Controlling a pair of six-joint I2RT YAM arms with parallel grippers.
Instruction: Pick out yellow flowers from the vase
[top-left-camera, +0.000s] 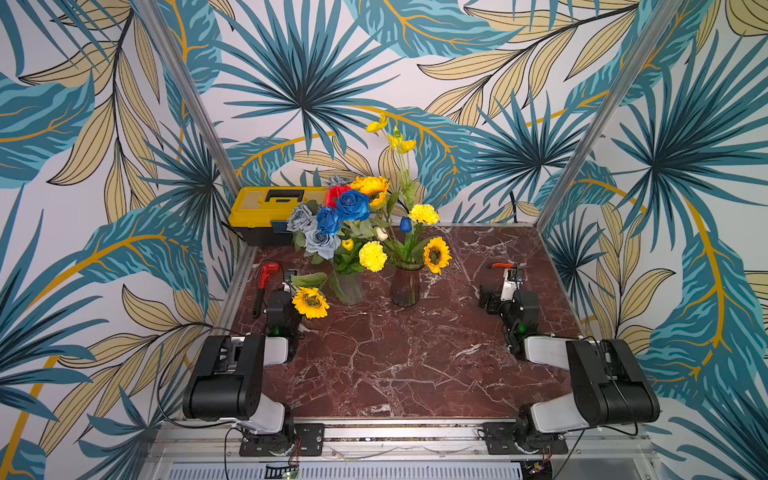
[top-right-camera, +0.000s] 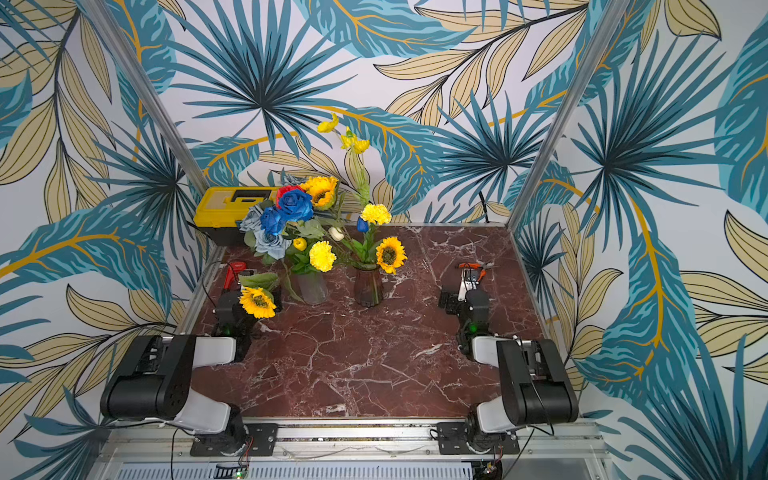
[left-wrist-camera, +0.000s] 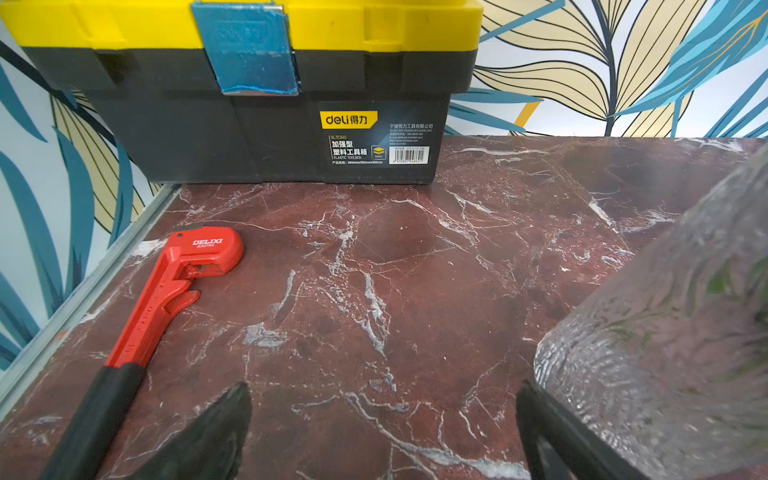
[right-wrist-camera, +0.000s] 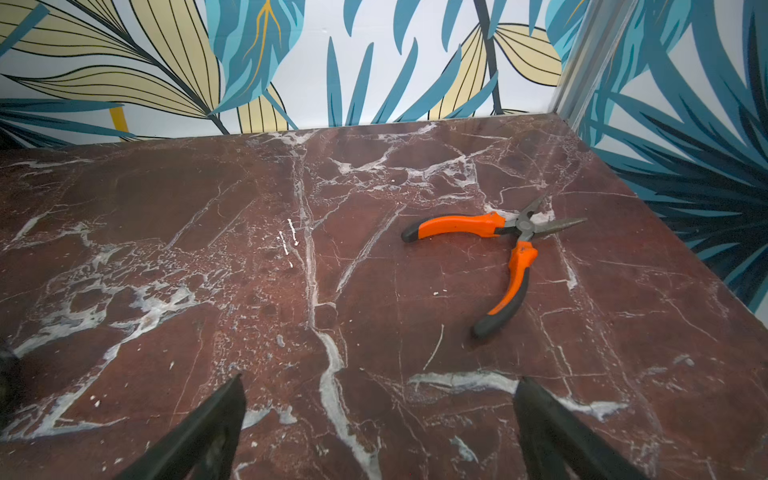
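Two vases stand side by side at the table's left and middle. The clear vase (top-left-camera: 348, 288) holds blue, grey-blue and red roses, a yellow carnation (top-left-camera: 373, 256) and sunflowers, one sunflower (top-left-camera: 310, 303) drooping low at the front left. In the brownish vase (top-left-camera: 405, 286) are another yellow carnation (top-left-camera: 424, 213), a sunflower (top-left-camera: 437, 254) and tall yellow blossoms (top-left-camera: 400, 142); which vase the topmost sunflower (top-left-camera: 370, 189) belongs to is unclear. My left gripper is open, low beside the clear vase, its fingers empty. Far to the right, my right gripper also stands open and empty.
Behind the left gripper are a yellow-and-black toolbox (left-wrist-camera: 264, 136) and a red pipe wrench (left-wrist-camera: 168, 296). Orange-handled pliers (right-wrist-camera: 512, 240) lie open beyond the right gripper. The table's front middle (top-left-camera: 400, 368) is bare.
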